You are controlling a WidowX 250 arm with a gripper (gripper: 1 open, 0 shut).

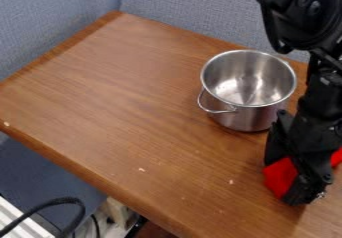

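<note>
A red block [279,177] lies on the wooden table at the lower right, largely covered by my black gripper [302,166], which is down around it. The fingers are open; whether they touch the block is hard to tell. A steel pot [245,87] with a wire handle stands just behind, at the upper right.
The wooden table [114,92] is clear across its left and middle. Its left edge drops to the floor, where black cables lie at the lower left. Padded grey walls border the back and left.
</note>
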